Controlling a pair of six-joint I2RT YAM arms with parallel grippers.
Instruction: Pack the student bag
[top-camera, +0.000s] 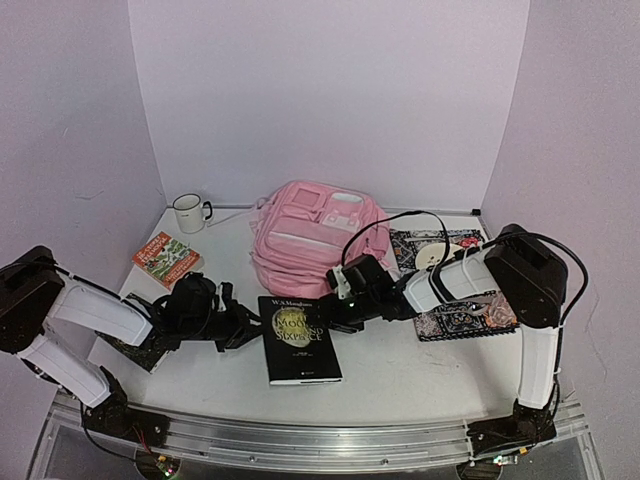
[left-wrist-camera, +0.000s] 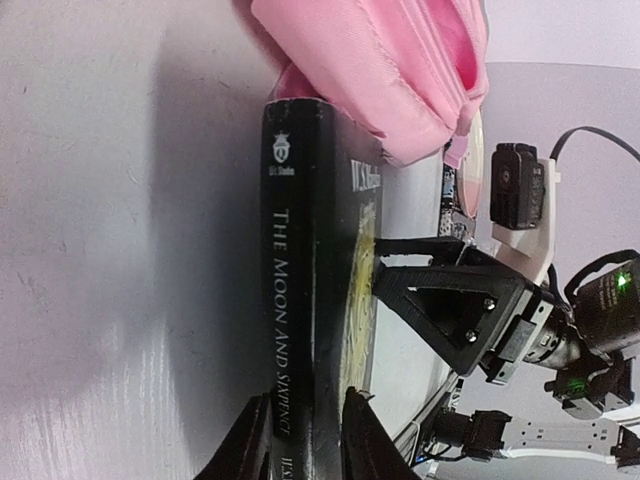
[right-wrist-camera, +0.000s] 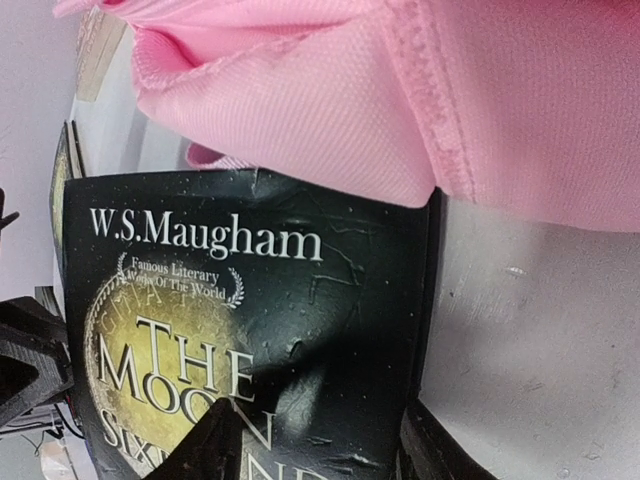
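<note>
A black book, The Moon and Sixpence (top-camera: 302, 345), rests at the front middle between my two grippers, its cover up and its top end by the pink backpack (top-camera: 305, 236). At its left side is my left gripper (top-camera: 247, 333). In the left wrist view the fingertips (left-wrist-camera: 250, 440) flank the book's spine (left-wrist-camera: 290, 270); whether they press on it is unclear. My right gripper (top-camera: 338, 318) is at the upper right of the book. Its fingers stand apart in the right wrist view, one fingertip (right-wrist-camera: 212, 445) over the cover, the other at the book's right edge.
A white mug (top-camera: 189, 214) and an orange-green book (top-camera: 166, 258) are at the back left. Another dark book (top-camera: 140, 350) lies partly under the left arm. Patterned notebooks (top-camera: 465, 318) lie beneath and behind the right arm. The front right table is bare.
</note>
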